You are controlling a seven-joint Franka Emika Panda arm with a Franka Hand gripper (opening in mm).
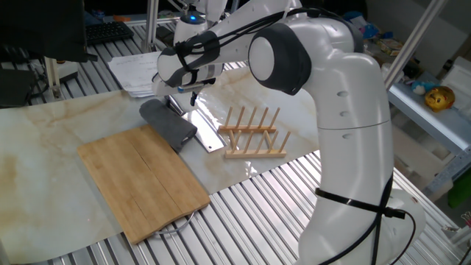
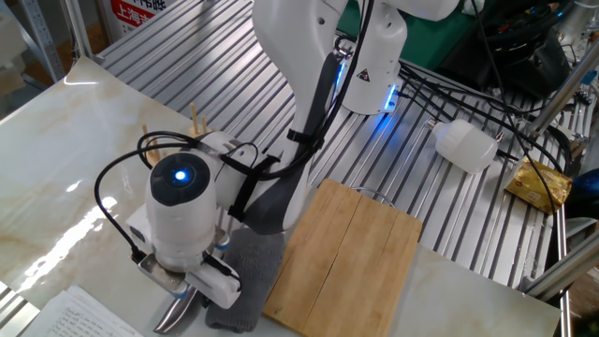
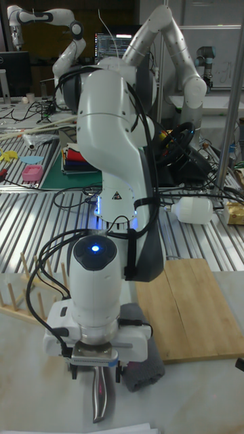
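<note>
A knife with a wide silver blade [image 1: 207,135] lies on the marbled sheet, its metal handle [image 3: 103,399] pointing away from the robot's base. My gripper [image 3: 96,372] hangs over that handle, fingers apart, one to each side of it in exterior view 3. In exterior view 1 the gripper [image 1: 181,97] is at the handle end of the knife, with nothing seen held. How far the fingertips are above the sheet I cannot tell. Close beside the knife is a rolled grey towel [image 1: 168,124]. In exterior view 2 the hand hides most of the knife.
A wooden cutting board [image 1: 143,180] lies beside the towel, towards the robot's base. On the knife's other side stands a wooden peg rack [image 1: 254,143]. Papers [image 1: 135,73] rest beyond the handle. The sheet is bare left of the board in exterior view 1.
</note>
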